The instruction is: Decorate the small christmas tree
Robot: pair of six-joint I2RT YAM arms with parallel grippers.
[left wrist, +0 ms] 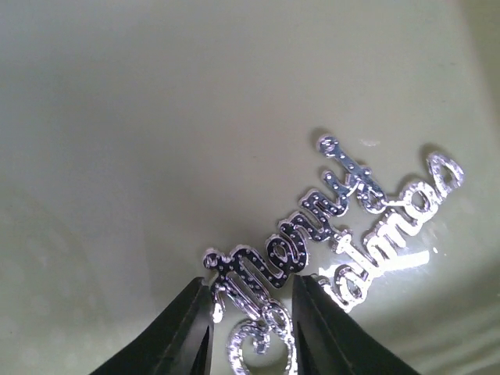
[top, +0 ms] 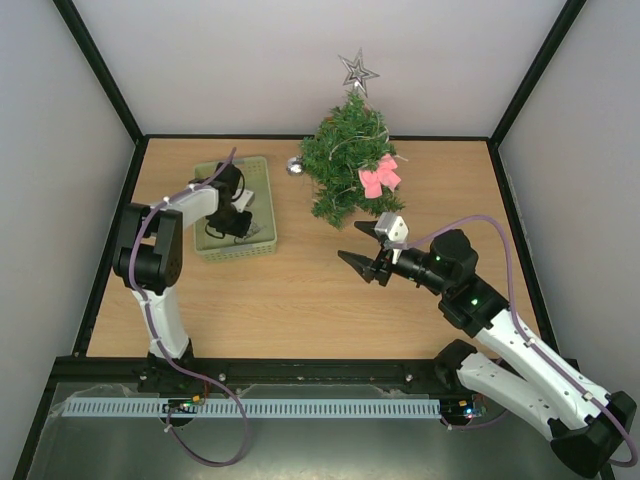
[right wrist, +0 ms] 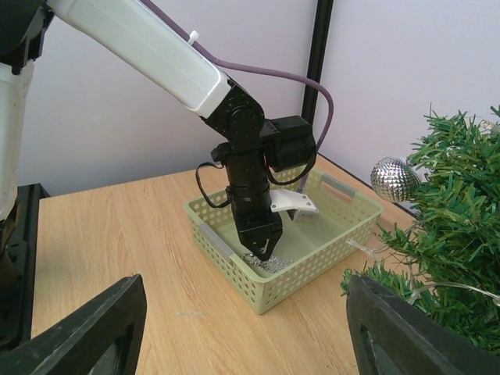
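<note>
A small Christmas tree (top: pixel 340 160) with a silver star (top: pixel 359 73), pink bow (top: pixel 380 176) and silver ball (right wrist: pixel 394 179) stands at the back. My left gripper is down inside a green plastic basket (top: pixel 240 250), fingertips at a silver "Merry Christmas" script ornament (left wrist: pixel 293 242) lying on the basket floor; its fingers stand apart, and whether they touch the ornament I cannot tell. My right gripper hangs open over the table in front of the tree, empty between its fingers.
The wooden table (top: pixel 290 310) is clear in the middle and front. Walls surround it on the back and sides. The tree's branches reach close to the right gripper's view at its right.
</note>
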